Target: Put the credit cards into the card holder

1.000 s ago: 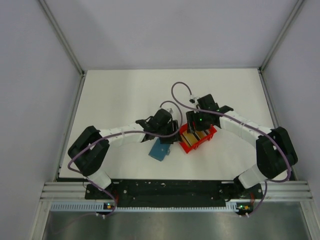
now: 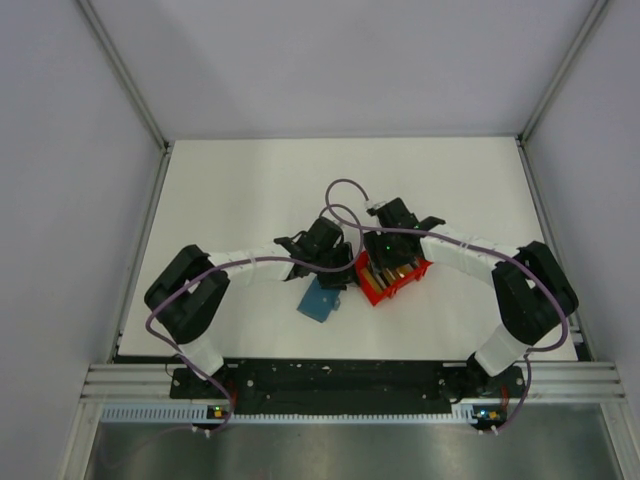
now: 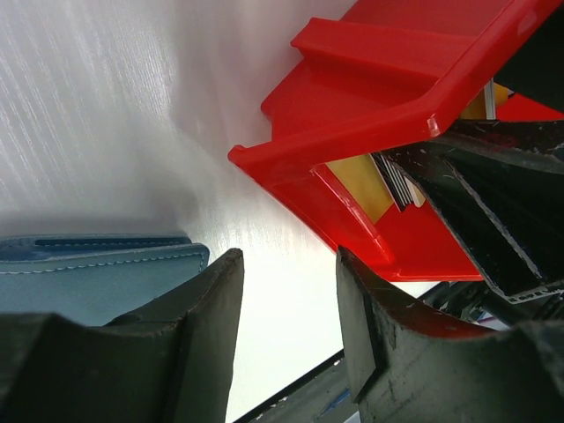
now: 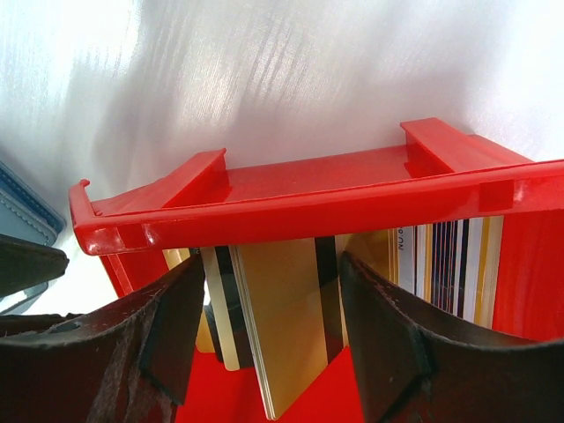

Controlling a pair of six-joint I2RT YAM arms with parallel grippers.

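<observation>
In the right wrist view, a red rack (image 4: 308,204) holds several cards on edge. My right gripper is open, its fingers on either side of a gold card (image 4: 284,317) that leans out from the others. More cards (image 4: 449,260) stand at the rack's right end. The blue card holder (image 2: 319,300) lies flat on the table left of the rack; its stitched edge shows in the left wrist view. Over the gap between holder and rack, my left gripper is part open with nothing between its fingers.
The two grippers are close together, and the right one's dark finger (image 3: 493,211) reaches into the left wrist view over the rack. The white table (image 2: 240,190) is bare behind the arms and at its front.
My right gripper has moved left and slightly down in the top view, toward the rack's left part. The left arm has shifted only a little. Rack and holder stay put.
</observation>
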